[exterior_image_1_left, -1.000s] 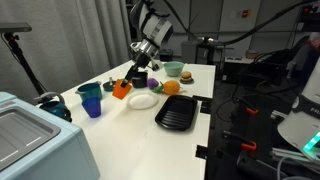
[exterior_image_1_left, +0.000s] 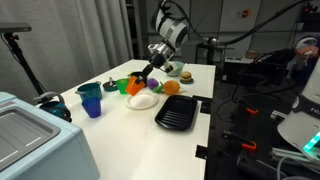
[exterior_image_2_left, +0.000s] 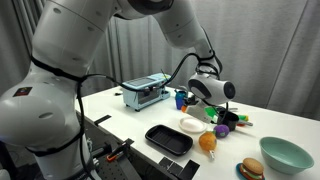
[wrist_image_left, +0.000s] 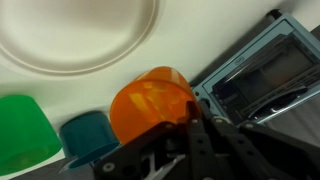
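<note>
An orange cup (exterior_image_1_left: 133, 88) hangs tilted from my gripper (exterior_image_1_left: 144, 75), near the far side of the white plate (exterior_image_1_left: 143, 101). In the wrist view the cup (wrist_image_left: 145, 108) shows its open mouth, and my dark gripper is shut on its side. Part of the grip is hidden by the arm. Exterior view 2 shows only a small patch of the orange cup (exterior_image_2_left: 184, 108) behind the plate (exterior_image_2_left: 192, 126).
A black tray (exterior_image_1_left: 178, 114) lies right of the plate. Blue (exterior_image_1_left: 91, 105) and teal cups (exterior_image_1_left: 88, 90) stand left, near a toaster oven (exterior_image_1_left: 35, 145). An orange gourd (exterior_image_2_left: 207, 142), a burger (exterior_image_2_left: 249, 167) and a green bowl (exterior_image_2_left: 285, 154) occupy the other side. The front table is clear.
In exterior view 1 the gripper and orange cup have shifted right, toward the plate's far side. The cup stays in the grip; the tray and plate have not moved.
</note>
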